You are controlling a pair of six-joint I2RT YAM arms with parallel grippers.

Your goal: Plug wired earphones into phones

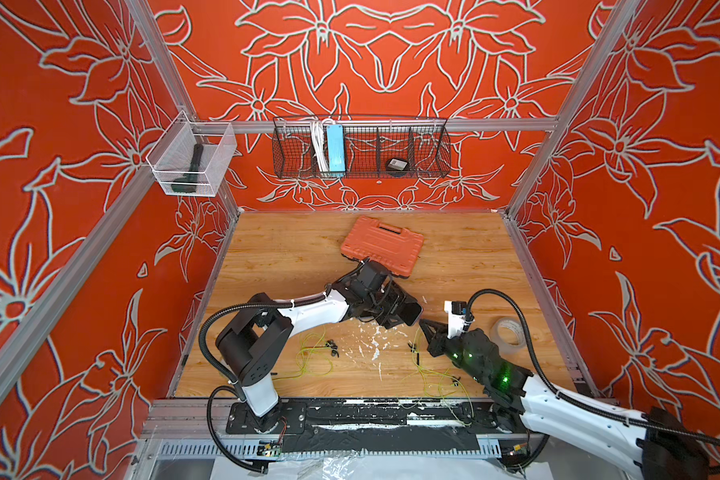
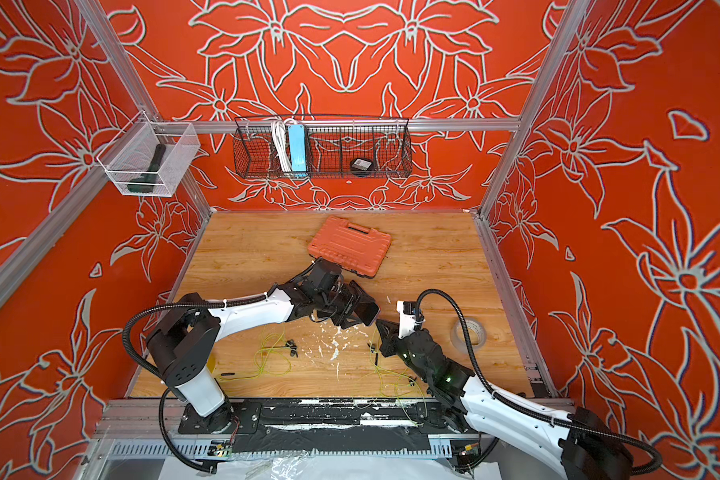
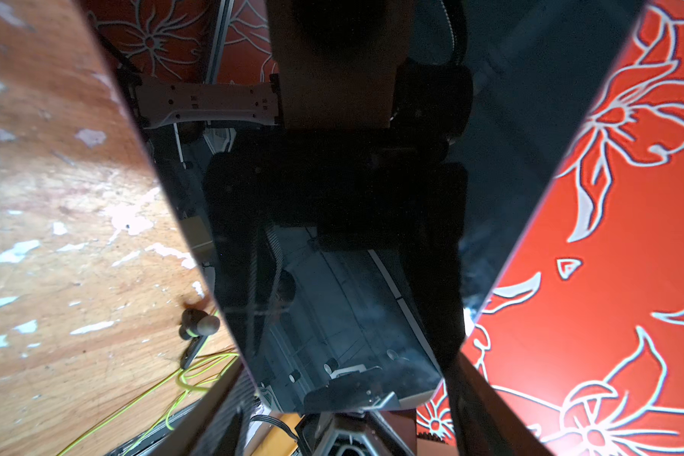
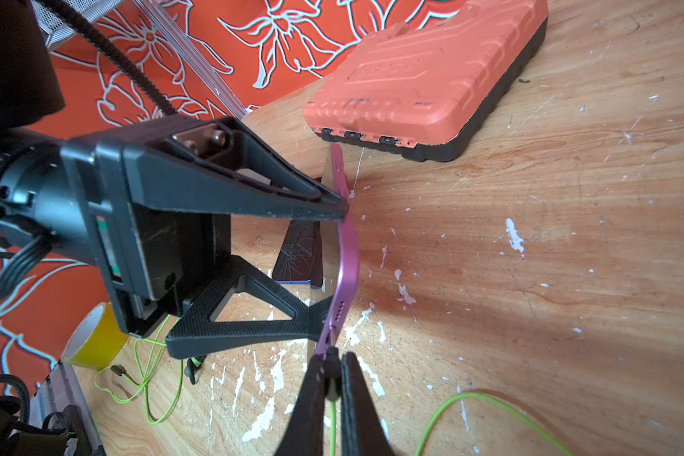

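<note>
My left gripper is shut on a pink-edged phone, held on edge above the table; its dark glossy face point(image 3: 342, 288) fills the left wrist view. My right gripper is shut on an earphone plug point(image 4: 332, 363) with a green cable point(image 4: 332, 425), right against the phone's lower end; I cannot tell whether it is inserted. Further yellow-green earphone cables point(image 1: 312, 360) with dark earbuds point(image 1: 332, 349) lie on the front of the table.
An orange case point(image 1: 382, 244) lies at the back. A tape roll point(image 1: 497, 334) lies at the right, a yellow roll point(image 4: 95, 334) at the left. Wire baskets point(image 1: 392, 144) hang on the walls. The table's back corners are clear.
</note>
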